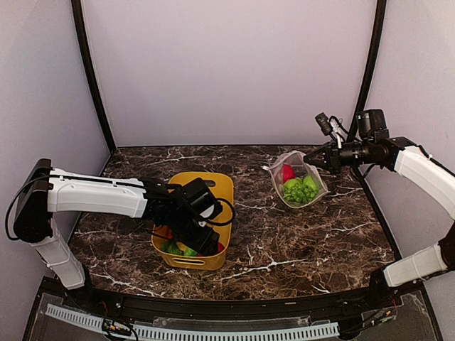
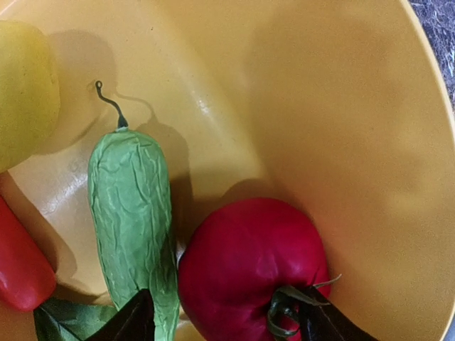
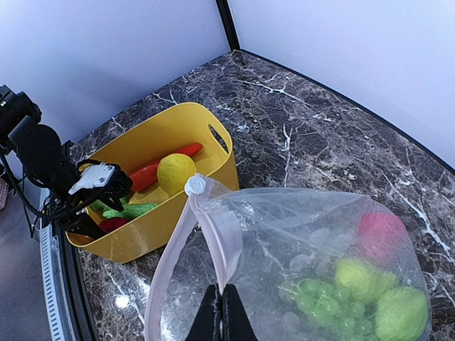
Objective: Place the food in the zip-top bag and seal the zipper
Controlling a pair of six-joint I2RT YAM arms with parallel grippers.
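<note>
Inside the yellow bin (image 1: 226,206), my left gripper is low over a red tomato (image 2: 249,263) and a wrinkled green gourd (image 2: 131,206). Its fingers stand apart, one over the gourd's lower end, the other by the tomato's stem; no grip shows. On the right of the table the clear zip top bag (image 1: 281,192) gapes, holding a red item (image 3: 382,234), green grapes (image 3: 330,305) and other green food (image 3: 402,312). My right gripper is shut on the bag's rim, which runs up from its fingertips to a white zipper slider (image 3: 195,185).
Also in the bin are a yellow fruit (image 3: 175,174), a long red pepper (image 3: 146,174) and a dark green leafy piece (image 2: 67,320). The bin's high walls surround my left gripper. Bare marbled table (image 1: 259,249) lies between bin and bag.
</note>
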